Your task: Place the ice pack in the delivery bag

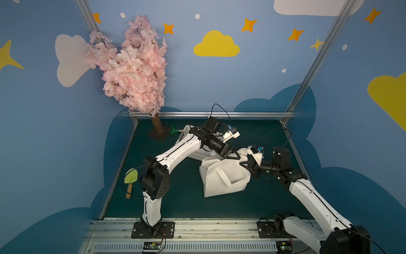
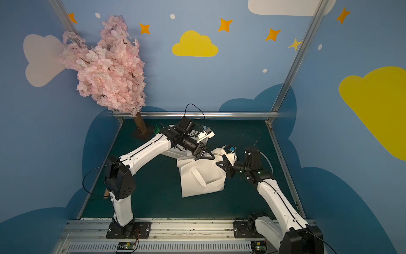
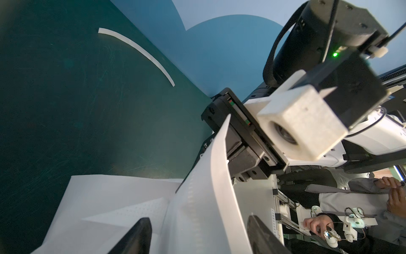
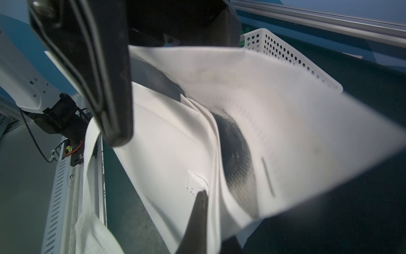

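Observation:
A white delivery bag with a silvery lining sits mid-table. At its top right my right gripper is shut on the thin bag wall, as the right wrist view shows at the lower middle. Over the bag's top, my left gripper is open, with a white flap standing between its fingers. I cannot make out an ice pack in these views.
A white perforated basket stands behind the bag. A blossom tree is at back left, a green trowel at left. Bare table surrounds the bag's front.

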